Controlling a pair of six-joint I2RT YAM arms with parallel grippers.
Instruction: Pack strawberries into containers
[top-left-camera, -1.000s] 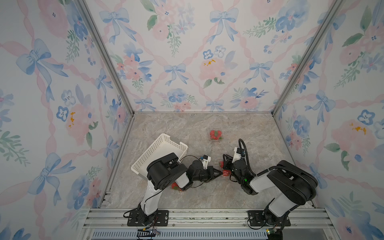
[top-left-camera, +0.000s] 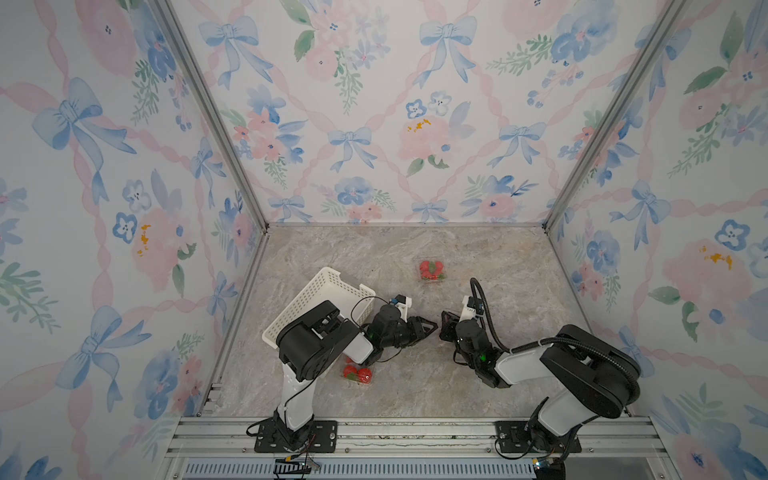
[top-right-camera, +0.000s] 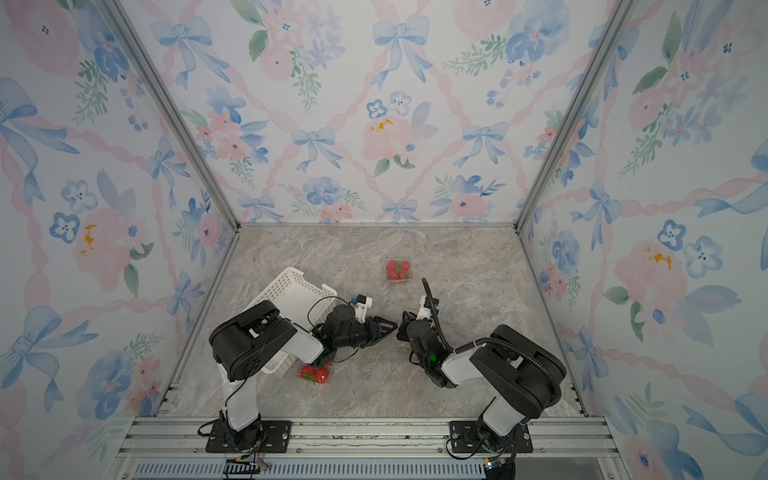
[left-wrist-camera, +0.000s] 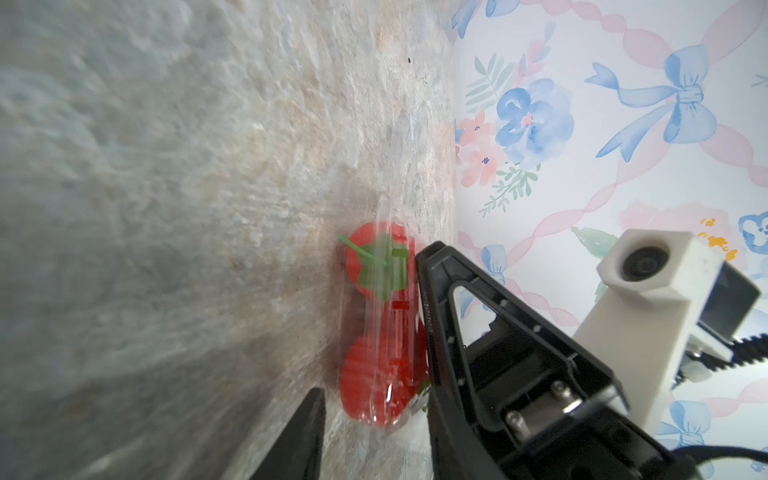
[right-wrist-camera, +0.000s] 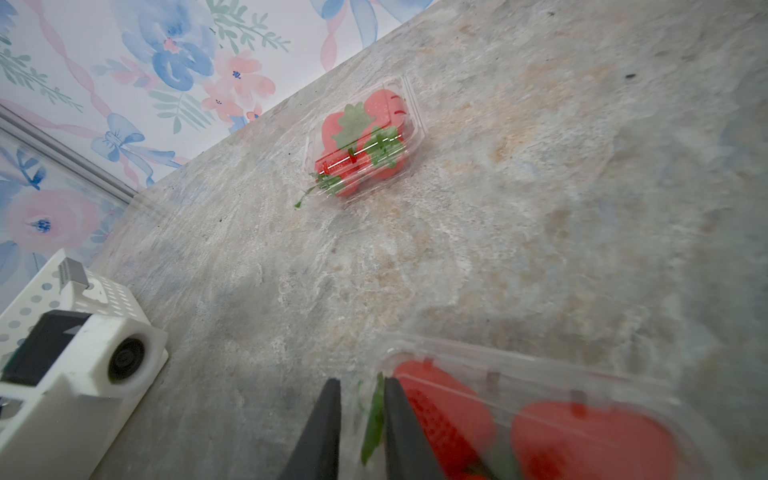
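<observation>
A clear box of strawberries (right-wrist-camera: 364, 144) stands alone in the far middle of the table. Another strawberry box (right-wrist-camera: 592, 432) lies close in at the lower right of the right wrist view; the top views do not show it plainly. My right gripper is at its left end, fingers parted, and whether they grip it I cannot tell. My left gripper is open and empty, facing the right one (top-left-camera: 449, 328) across a narrow gap. A third strawberry box (top-left-camera: 357, 373) is partly visible below the left arm. No loose strawberry shows.
A white perforated basket (top-left-camera: 320, 292) sits on the left, partly covered by the left arm, its visible floor bare. Open table (top-left-camera: 520, 280) lies to the right and far side. The two grippers are very near each other.
Both grippers have shifted a little left, the left one also away from the front edge. Red fruit seen between them earlier no longer shows there. More of the third box is uncovered.
</observation>
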